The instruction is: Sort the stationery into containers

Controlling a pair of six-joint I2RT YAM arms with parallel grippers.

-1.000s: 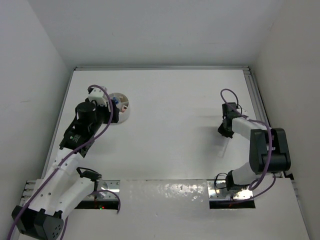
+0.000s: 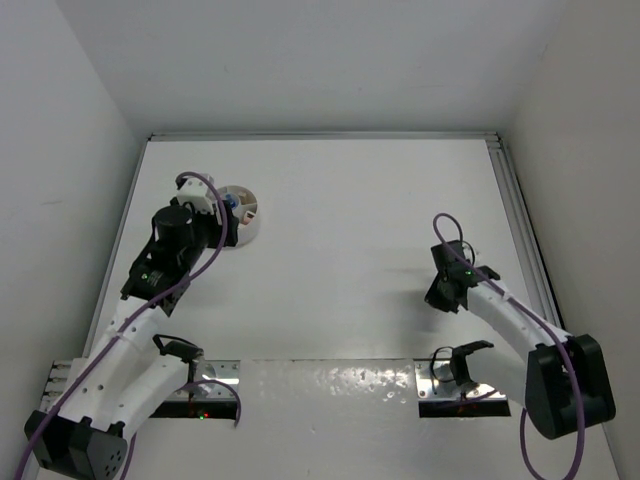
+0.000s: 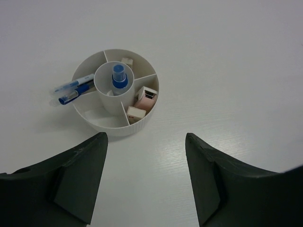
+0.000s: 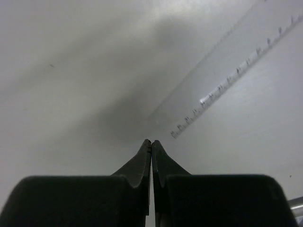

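A clear ruler [image 4: 222, 82] with markings along one edge lies flat and diagonally on the table in the right wrist view. Close to its near end, my right gripper is shut, with nothing showing between its tips. From the top, that gripper [image 2: 436, 305] is low over the right side of the table, and the arm hides the ruler. A round white container [image 3: 113, 124] with compartments holds blue pens [image 3: 78, 88], small white and pink blocks [image 3: 146, 98] and a blue-capped bottle [image 3: 119, 78] in its centre cup. My left gripper is open and empty near the container.
The middle of the white table [image 2: 320, 250] is clear. A metal rail [image 2: 525, 230] borders the right side, with a wall beyond it. Shadows of the right arm fall across the table near the ruler.
My right gripper has shifted left and toward the front edge. The ruler in the top view is now hidden by the arm. The left arm looks still.
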